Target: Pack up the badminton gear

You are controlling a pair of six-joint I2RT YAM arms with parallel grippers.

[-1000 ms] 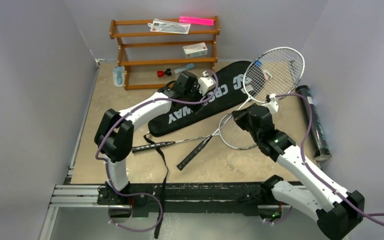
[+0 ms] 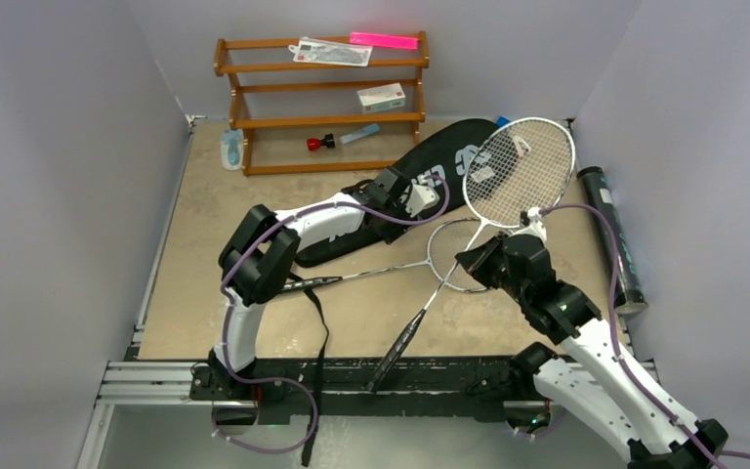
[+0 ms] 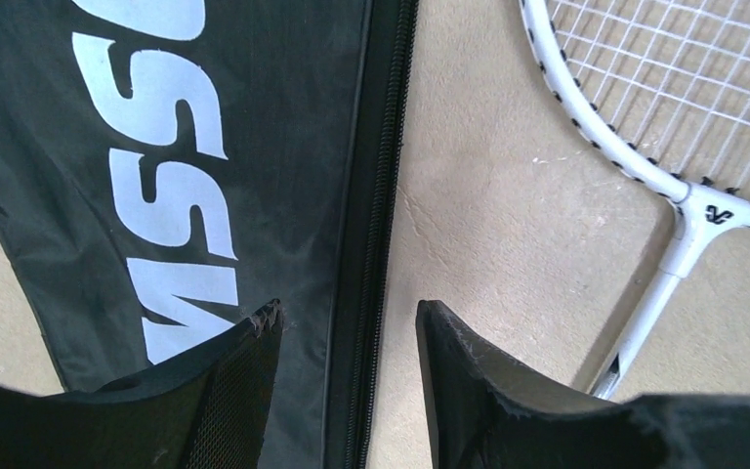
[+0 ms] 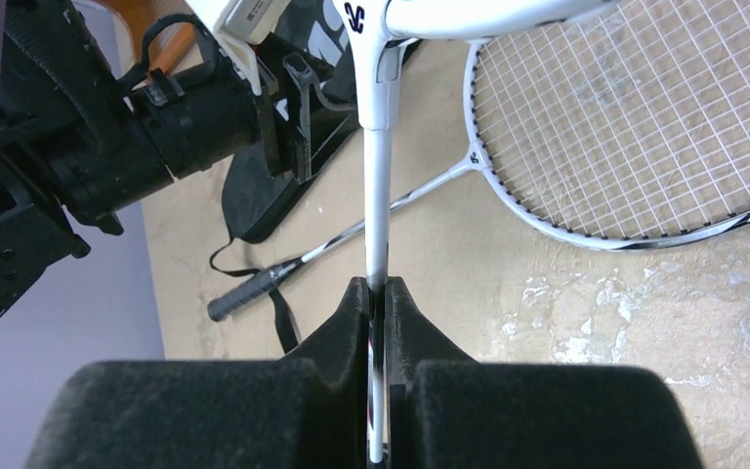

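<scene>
A white-framed racket (image 2: 520, 174) is held by its shaft in my right gripper, its black grip (image 2: 396, 350) pointing toward the front edge. In the right wrist view the shaft passes between the closed fingers. Beneath it a second racket (image 2: 381, 272) lies on the table, its head seen through the right wrist view. The black racket bag (image 2: 457, 161) stretches diagonally across the table. My left gripper hovers over the bag's zipped edge (image 3: 371, 225), fingers apart, nothing between the fingers. The left arm hides part of the bag in the top view.
A wooden rack (image 2: 322, 122) stands at the back with small items on it. A dark shuttlecock tube (image 2: 612, 234) lies along the right wall. The bag's strap (image 2: 324, 332) hangs over the front edge. Table at the front left is clear.
The held racket has swung, its grip moving right and toward the front edge, its head lower in view. My left gripper has moved right and nearer the front along the bag.
</scene>
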